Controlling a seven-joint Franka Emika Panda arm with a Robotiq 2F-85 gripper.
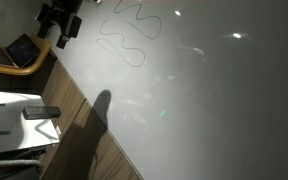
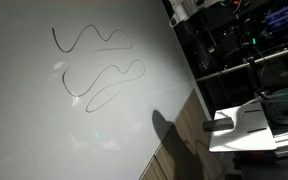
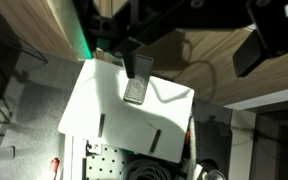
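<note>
On the big whiteboard (image 1: pixel 194 110) are two thin wavy dark lines (image 2: pixel 104 82), one above the other. A dark block, apparently an eraser (image 1: pixel 41 113), rests at the edge of a white platform (image 1: pixel 4 140). In the wrist view this eraser (image 3: pixel 136 92) shows near the platform's edge, beyond my gripper. My gripper's fingers are spread wide, with nothing held between them. From the side, the gripper (image 1: pixel 53 33) hangs at the upper left, well away from the eraser. Two dark slots are cut into the platform.
A wooden strip (image 1: pixel 72 115) runs between the whiteboard and the platform. Coiled black cable (image 3: pixel 147 172) lies beside the platform. A laptop (image 1: pixel 24 50) sits on an orange-edged chair at the left.
</note>
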